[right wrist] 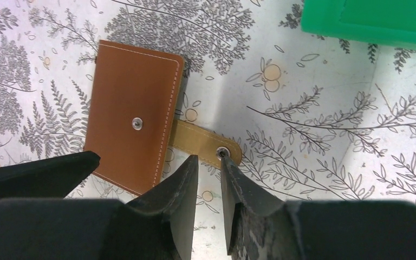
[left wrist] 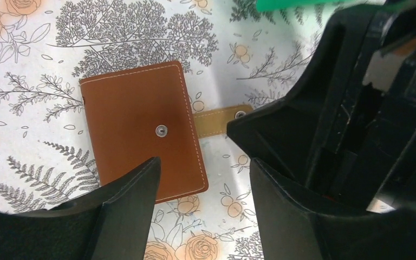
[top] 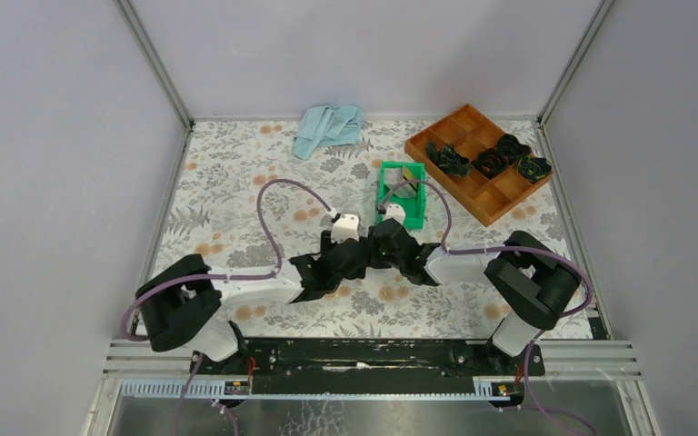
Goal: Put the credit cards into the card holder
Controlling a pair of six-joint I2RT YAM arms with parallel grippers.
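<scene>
The brown card holder (left wrist: 141,141) lies on the table with its strap (left wrist: 216,121) sticking out to the right, unfastened, a snap at its end. In the top view the left arm hides it. My left gripper is open over the holder's lower right part, nothing between its fingers. My right gripper stands partly open, a narrow empty gap between its fingertips, which are close to the strap's snap end; touching or not, I cannot tell. Pale and yellow card-like pieces (top: 400,184) are inside the green tray (top: 413,222).
Both grippers stand very close together in the top view. A wooden compartment box (top: 486,209) with dark rolled items is at the back right. A light blue cloth (top: 327,129) lies at the back. The left side of the table is clear.
</scene>
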